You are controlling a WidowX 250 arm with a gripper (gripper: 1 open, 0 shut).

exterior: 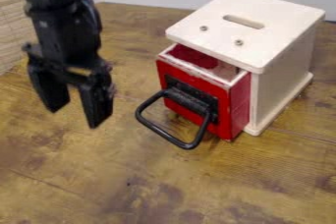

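Note:
My black gripper (pixel 75 105) hangs at the left, slightly blurred, with its two fingers apart and nothing seen between them. To its right stands a white wooden cabinet (pixel 282 61) with a red drawer front (pixel 231 110). A black loop handle (pixel 167 134) juts out from the drawer toward the lower left, apart from my gripper. The drawer's top edge sits slightly out from the cabinet, showing a red inside.
The wooden table (pixel 157 194) is clear in front and around the cabinet. A lighter woven or wooden edge (pixel 11 36) shows at the far left.

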